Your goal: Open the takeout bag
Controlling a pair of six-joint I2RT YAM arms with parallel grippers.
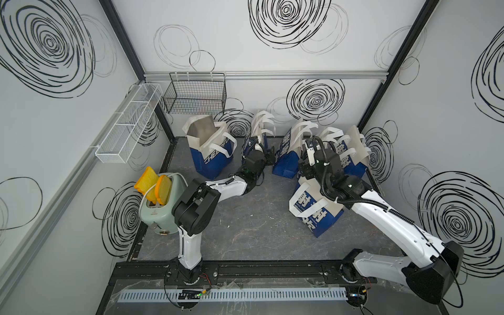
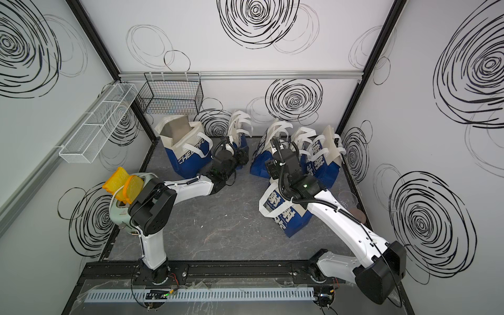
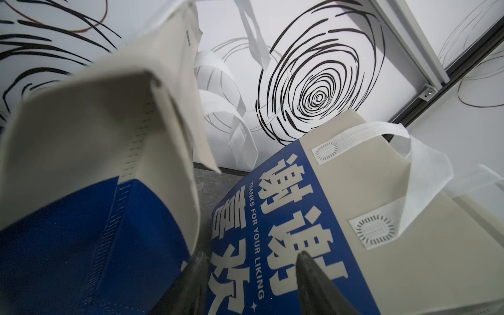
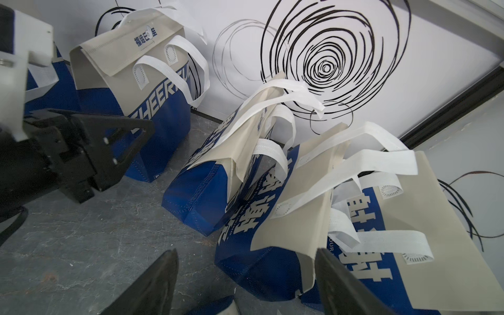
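Blue-and-cream takeout bags with white handles stand along the back wall. The leftmost bag (image 1: 207, 161) has its mouth wide apart. Beside it, a narrower bag (image 4: 160, 107) has its top flap folded over. My left gripper is in front of that bag, fingers part open and empty. In the left wrist view, its fingers (image 3: 183, 288) are apart before a printed bag (image 3: 336, 210). My right gripper stands open with nothing between its fingers, near the middle bag (image 1: 286, 158) and the right-hand bags (image 4: 283, 225). A front bag (image 1: 318, 212) leans, partly hidden by the right arm.
A green toaster-like box (image 1: 173, 197) with yellow pieces stands at the left edge. A black wire basket (image 1: 197, 94) and a white rack (image 1: 128, 123) hang on the walls. The middle of the grey table (image 1: 246, 220) is clear between the arms.
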